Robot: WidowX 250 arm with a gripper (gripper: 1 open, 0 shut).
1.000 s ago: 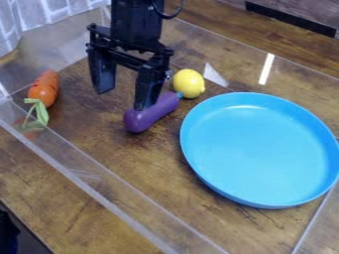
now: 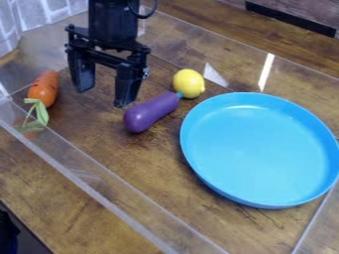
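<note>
My black gripper [image 2: 106,79] hangs open over the wooden table, its two fingers pointing down, left of a purple eggplant [image 2: 153,112]. An orange carrot [image 2: 44,91] with green leaves lies to its left. A yellow lemon [image 2: 187,81] rests right of the gripper, above the eggplant. Nothing shows between the fingers.
A large blue plate [image 2: 257,149] takes up the right side. The front and back right of the wooden table are otherwise clear. Clear, see-through edging runs along the left and front.
My gripper has shifted left, away from the eggplant and toward the carrot. The objects on the table look unmoved.
</note>
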